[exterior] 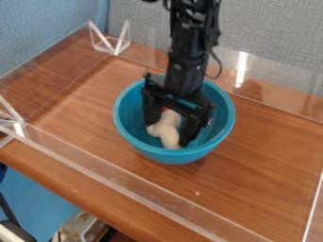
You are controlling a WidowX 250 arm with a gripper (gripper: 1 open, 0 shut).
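A blue bowl (214,142) stands on the wooden table (259,180). The black gripper (168,123) reaches down inside the bowl, its fingers around a pale mushroom-like object (169,137) with a light bulbous end. The gripper hides much of that object, including the orange-red part. Whether the fingers touch it or are closed on it is unclear.
A clear low barrier runs along the table's edges, with white frame pieces (109,44) at the back left. The table to the right and left of the bowl is bare. Grey and blue padded walls stand behind.
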